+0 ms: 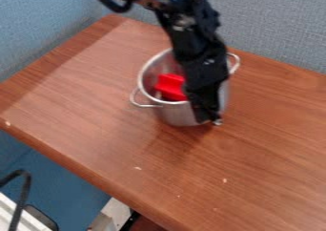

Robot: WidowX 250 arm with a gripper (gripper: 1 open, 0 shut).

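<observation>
A steel pot (pixel 177 115) with two loop handles stands on the wooden table, holding a red object (pixel 170 88). My black gripper (pixel 213 120) is down at the pot's right front side, in front of its wall, its tip low near the table. It looks shut; I cannot make out anything between its fingers, and the view is blurred.
The wooden table (pixel 90 130) is clear to the left, front and right of the pot. Grey-blue padded walls border it at the back and left. Some equipment lies beyond the lower left edge.
</observation>
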